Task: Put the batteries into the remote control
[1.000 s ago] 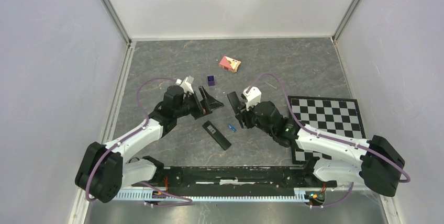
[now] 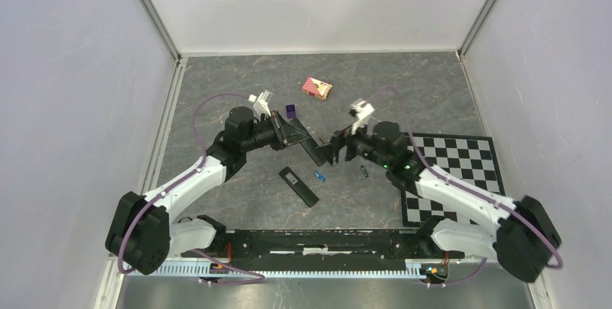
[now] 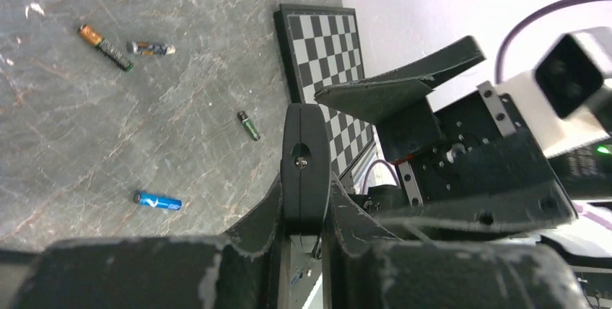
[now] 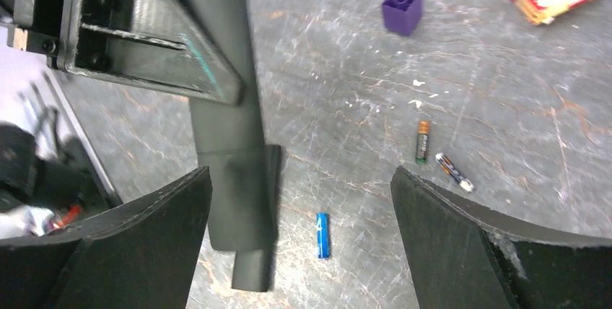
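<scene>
A dark remote point(image 2: 310, 146) hangs in my left gripper point(image 2: 289, 132), shut on it; in the left wrist view its narrow end point(image 3: 303, 164) points up between the fingers. My right gripper point(image 2: 335, 146) is open just right of it; in the right wrist view the remote point(image 4: 231, 179) is beside the open fingers, not held by them. A second dark slab with a small window point(image 2: 299, 186) lies on the table. Loose batteries lie around: a blue one point(image 3: 156, 201), a green one point(image 3: 248, 125), an orange-black one point(image 3: 105, 47) and a short dark one point(image 3: 150, 48).
A purple block point(image 2: 291, 110) and a red-yellow box point(image 2: 317, 87) lie behind. A checkered board point(image 2: 451, 208) covers the right side. The grey table is otherwise mostly clear.
My left gripper moved to the remote that the right one held and shut on it. The right gripper has opened and drawn back to the upper right.
</scene>
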